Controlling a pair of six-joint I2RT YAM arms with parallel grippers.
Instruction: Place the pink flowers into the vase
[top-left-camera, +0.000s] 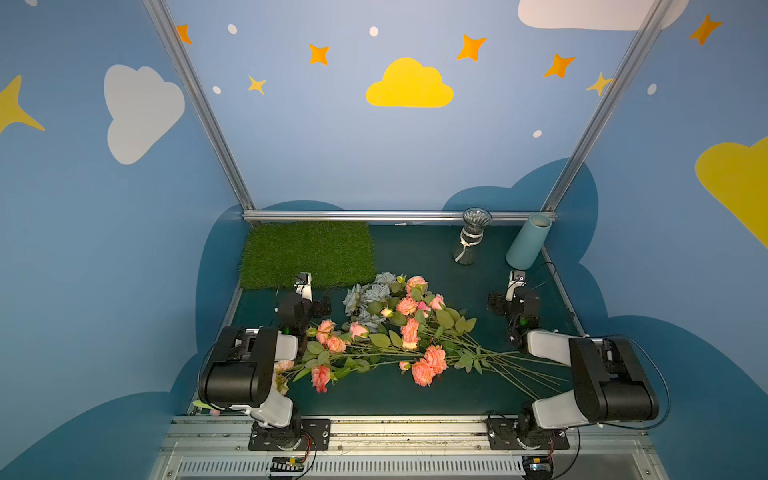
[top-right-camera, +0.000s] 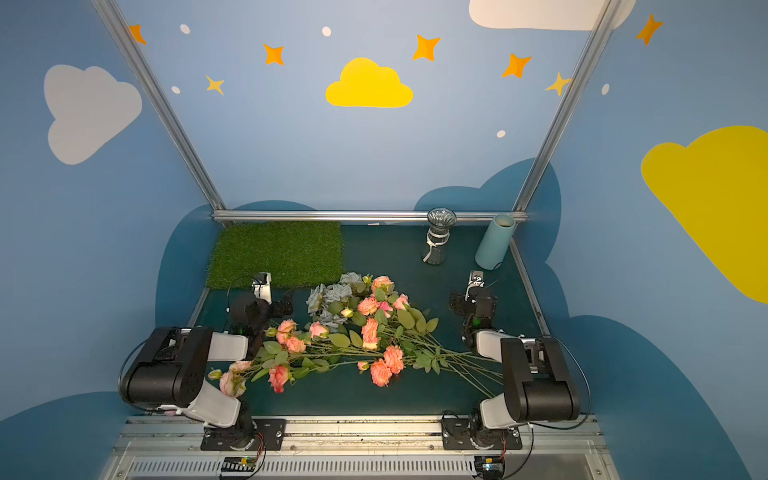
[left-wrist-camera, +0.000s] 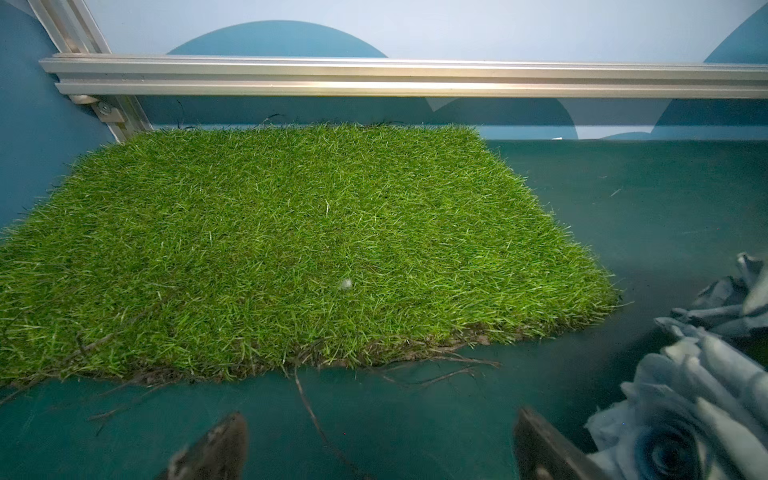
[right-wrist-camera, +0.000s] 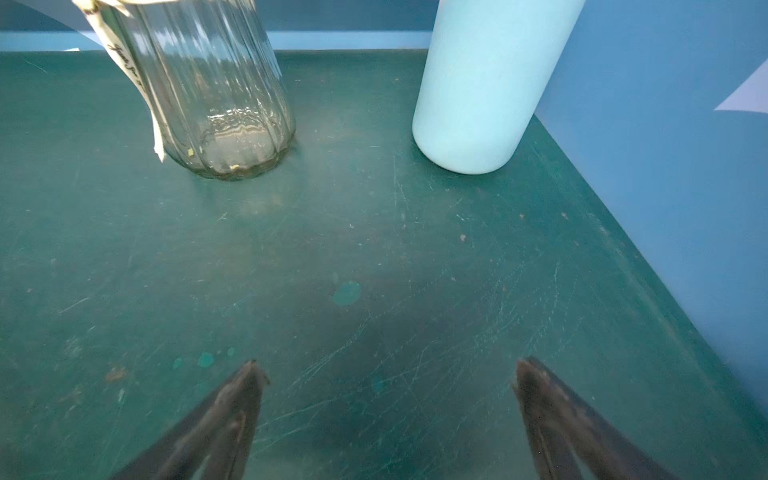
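Pink flowers (top-left-camera: 409, 331) with long green stems lie in a loose pile across the table between the arms, their bare stem ends toward the right arm. At the back right stand two upright vases: a clear ribbed glass vase (right-wrist-camera: 216, 104) with a pale ribbon, and a plain blue-green vase (right-wrist-camera: 488, 88) nearer the right wall. My left gripper is open and empty, in front of the grass mat. Also open, with only bare table between its fingers, my right gripper is on the near side of both vases.
Grey-blue roses (top-left-camera: 372, 296) lie at the pile's back edge, close to my left gripper. A green grass mat (top-left-camera: 308, 252) covers the back left. Between mat and glass vase the table is clear; a metal rail (top-left-camera: 400, 215) runs along the back.
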